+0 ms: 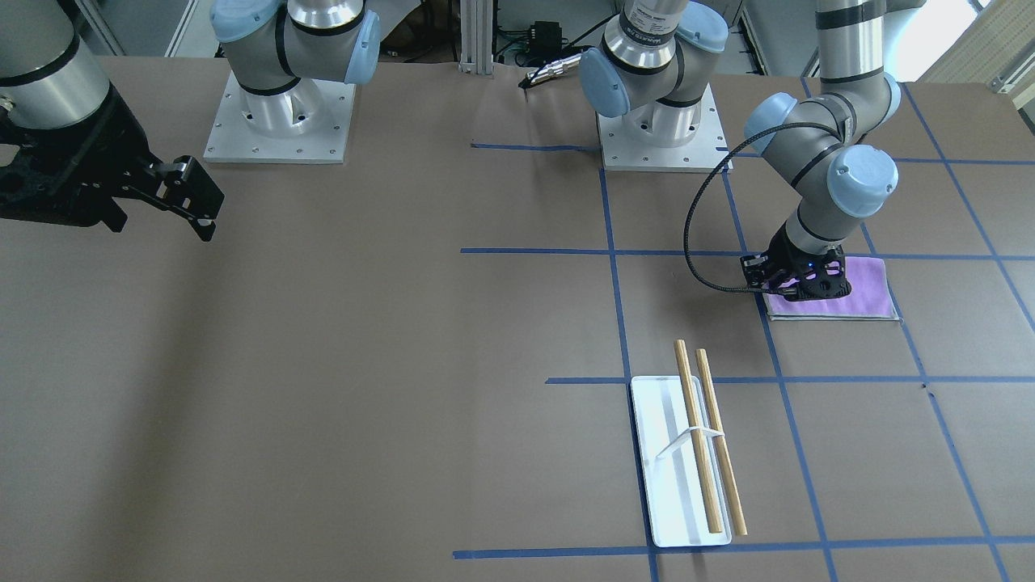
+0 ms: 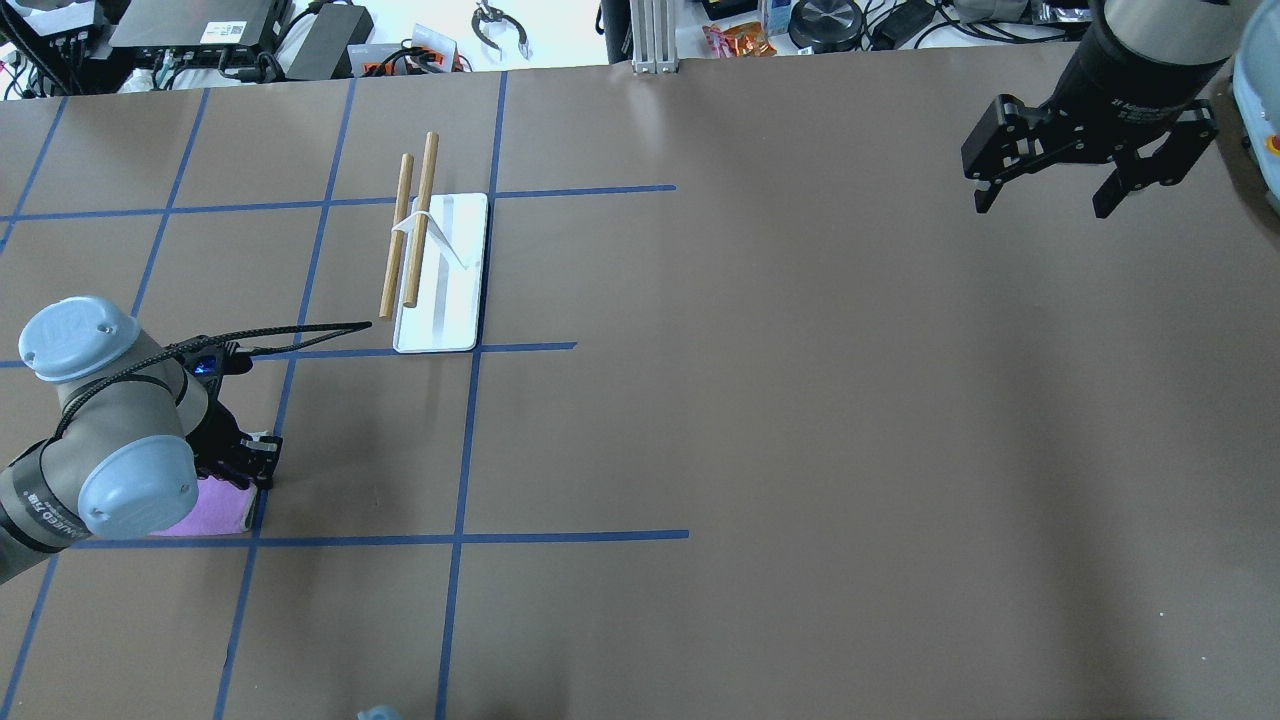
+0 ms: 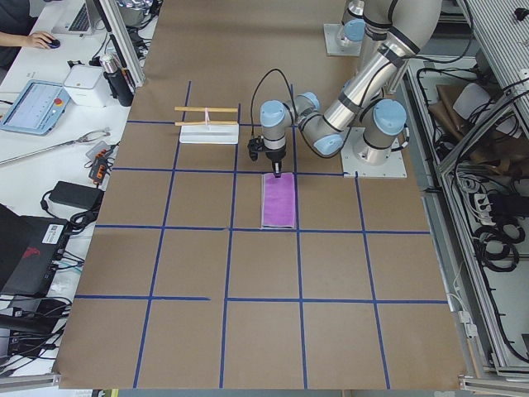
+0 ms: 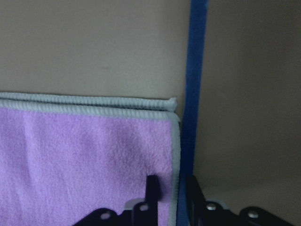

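Observation:
A folded purple cloth [image 4: 84, 160] with a grey stitched edge lies on the floor grid, also seen in the left view [image 3: 278, 203]. My gripper is low at one corner of it in the wrist view, one dark finger over the cloth and the other over the blue tape along its edge, a narrow gap between them. I cannot tell whether cloth is between the fingers. In the front view the gripper [image 1: 796, 276] hides part of the cloth.
A white tray [image 1: 660, 485] with two wooden sticks [image 1: 703, 475] on a white holder lies apart from the cloth. Another arm's black gripper [image 2: 1080, 156] hangs at the far side; further arm bases stand at the back. The floor between is clear.

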